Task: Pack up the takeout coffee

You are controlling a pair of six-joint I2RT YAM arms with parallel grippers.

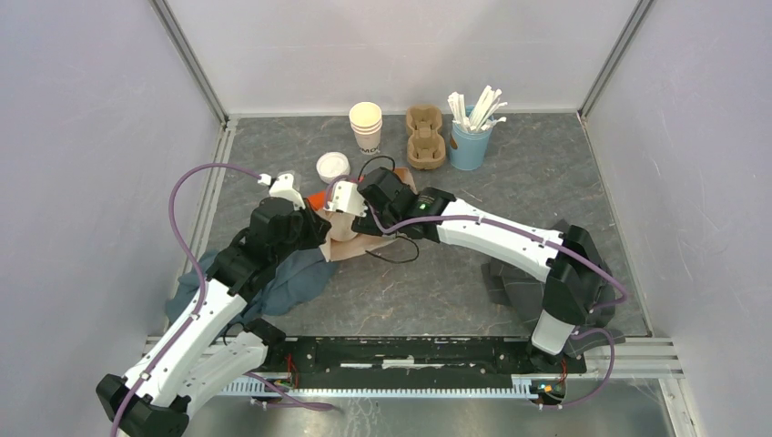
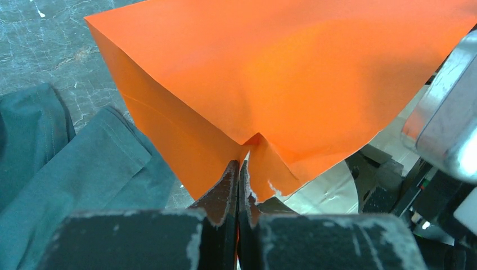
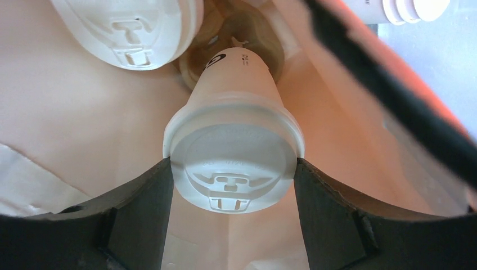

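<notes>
My left gripper is shut with the creased edge of the orange paper bag (image 2: 315, 84) pinched between its fingertips. Inside that bag, whose walls look pale in the right wrist view, my right gripper is shut on the rim of a white-lidded paper cup (image 3: 233, 152). The cup's base points into a round hollow of a brown carrier (image 3: 253, 34); whether it rests on the bottom is hidden. A second lidded cup (image 3: 132, 34) is beside it at the upper left. From above, the arms cover most of the bag (image 1: 341, 250).
Stacked paper cups (image 1: 366, 123), an empty brown carrier (image 1: 425, 137) and a blue bucket of white sticks (image 1: 469, 146) line the back. White lids (image 1: 332, 167) sit just behind the bag. Blue cloth (image 1: 300, 278) lies at left, dark cloth (image 1: 514, 287) at right.
</notes>
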